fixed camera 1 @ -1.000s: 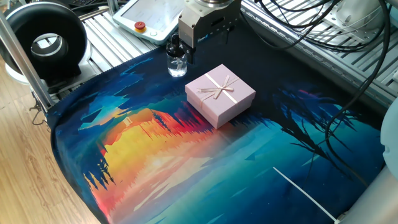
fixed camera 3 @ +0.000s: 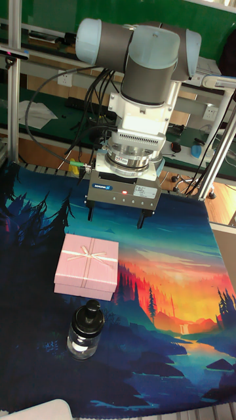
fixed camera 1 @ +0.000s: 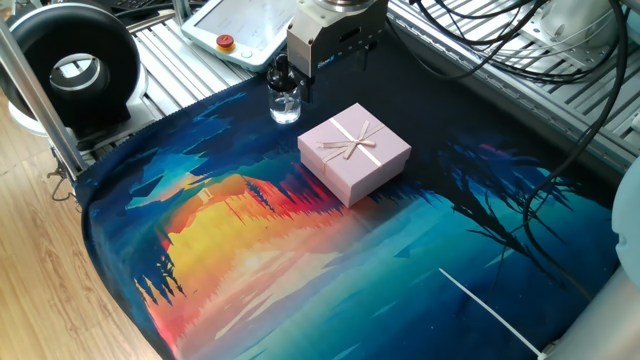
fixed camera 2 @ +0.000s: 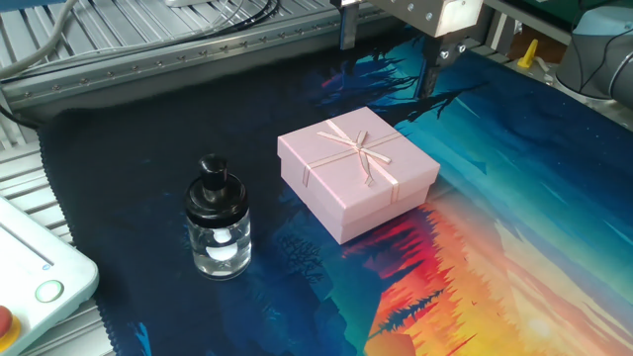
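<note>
A pink gift box (fixed camera 2: 358,183) with a ribbon bow on its closed lid rests on the printed mat. Beside it stands a clear bottle (fixed camera 2: 220,222) with a black cap, upright and apart from the box; in the third exterior view this bottle (fixed camera 3: 84,333) is in front of the box (fixed camera 3: 85,270). My gripper (fixed camera 3: 115,216) hangs above the mat, higher than the box and on the far side of it from the bottle. Its two dark fingers are spread wide, with nothing between them. In exterior view 1 the gripper (fixed camera 1: 338,70) shows only partly, at the top edge.
A tablet-like panel with a red button (fixed camera 1: 226,42) lies beside the mat. A black cable (fixed camera 1: 560,165) crosses the mat's edge near the arm's base. Most of the colourful mat (fixed camera 1: 290,270) is bare, apart from the box and bottle.
</note>
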